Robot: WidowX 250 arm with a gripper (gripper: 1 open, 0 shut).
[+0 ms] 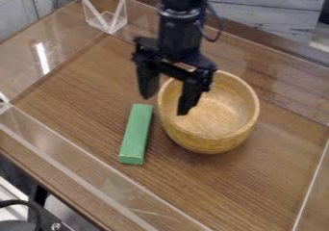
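Note:
My gripper (170, 81) is a dark two-sided gripper over the left part of a round tan bowl (210, 119). It stands open, its left side left of the bowl's rim and its right side above the bowl's inside. A green rectangular block (137, 135) lies on the wooden table, just left of the bowl and below the gripper in the view.
The wooden table (77, 100) has free room at the left and at the lower right. A wire or clear object sits at the left edge. A dark cable shows at the bottom left corner.

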